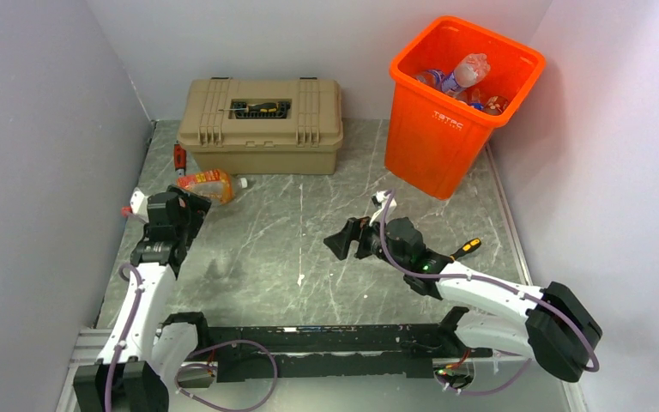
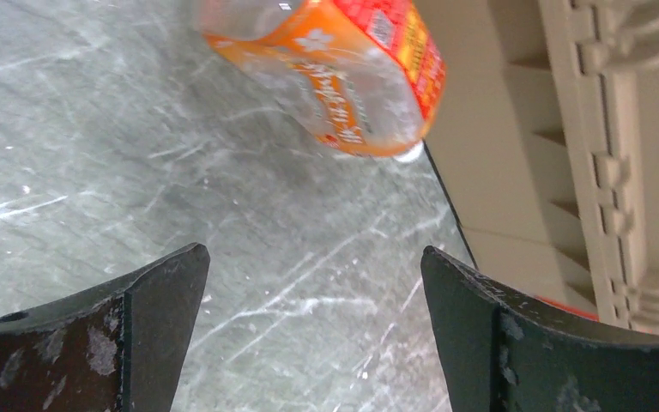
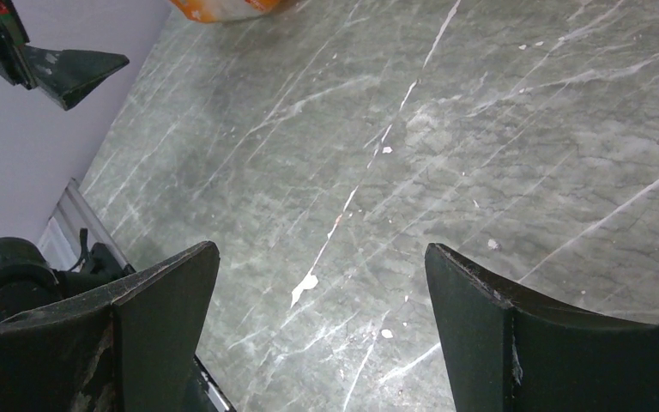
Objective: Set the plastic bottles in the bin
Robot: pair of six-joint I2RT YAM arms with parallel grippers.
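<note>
A plastic bottle with an orange label (image 1: 213,185) lies at the back left against the tan toolbox's front; in the left wrist view it (image 2: 352,94) is beyond the fingertips, beside the case. My left gripper (image 1: 190,212) is open just in front of the bottle, with bare floor between its fingers. My right gripper (image 1: 343,239) stands open over the middle of the grey surface, holding nothing. The orange bin (image 1: 433,142) stands at the back right with several bottles and other items inside.
The tan toolbox (image 1: 266,154) stands along the back wall, a screwdriver on its lid. A red-handled wrench (image 1: 179,155) lies at its left end. A yellow-black screwdriver (image 1: 470,246) is behind the right arm. The middle surface is clear. Walls enclose three sides.
</note>
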